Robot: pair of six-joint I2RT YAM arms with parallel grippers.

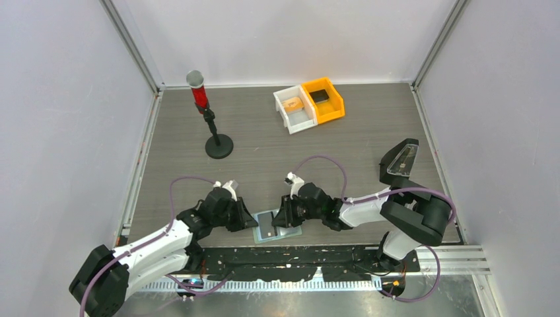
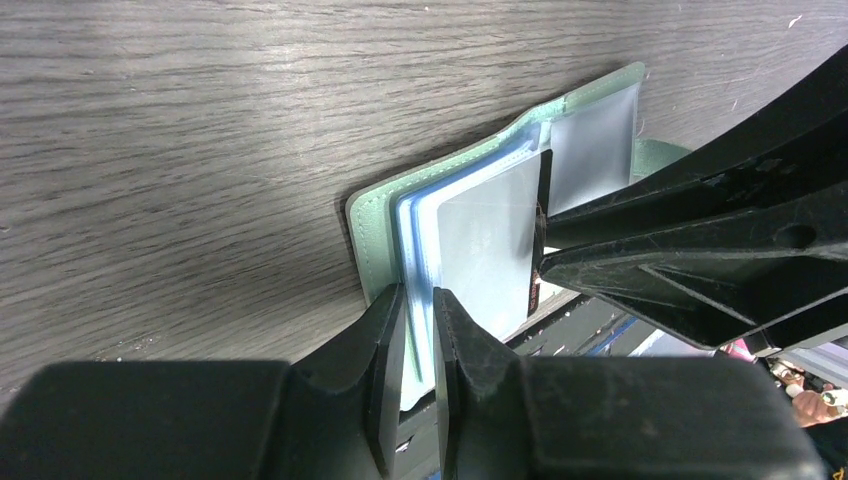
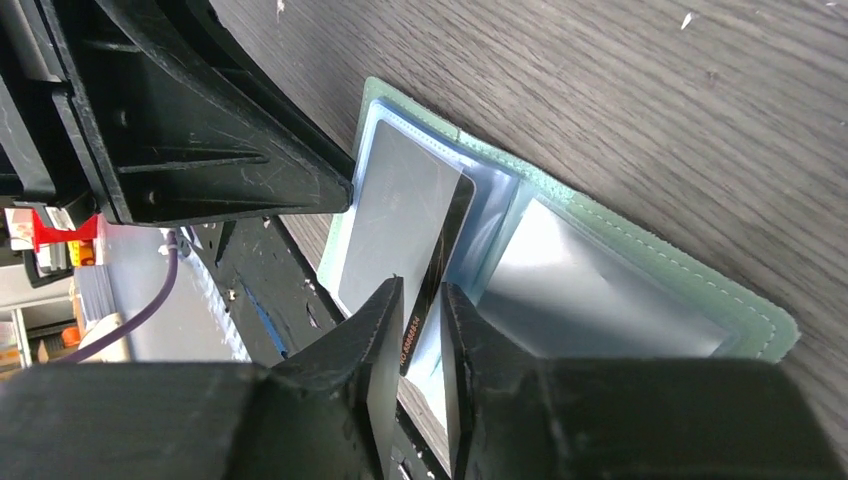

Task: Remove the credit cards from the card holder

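Note:
The open card holder [image 1: 290,231] lies flat at the front middle of the table, mint green with clear sleeves. A grey card [image 2: 485,240] with a dark stripe sits in the sleeve on one half; the other half shows a clear sleeve [image 3: 590,290]. My left gripper has its tips at that half's outer edge, slightly apart. My right gripper is over the card's dark stripe, fingertips a little apart. Whether either grips anything is unclear.
White and yellow bins [image 1: 323,105] stand at the back middle, a microphone stand [image 1: 218,146] at the back left, a black wedge-shaped device [image 1: 399,160] at the right. The middle of the table is clear.

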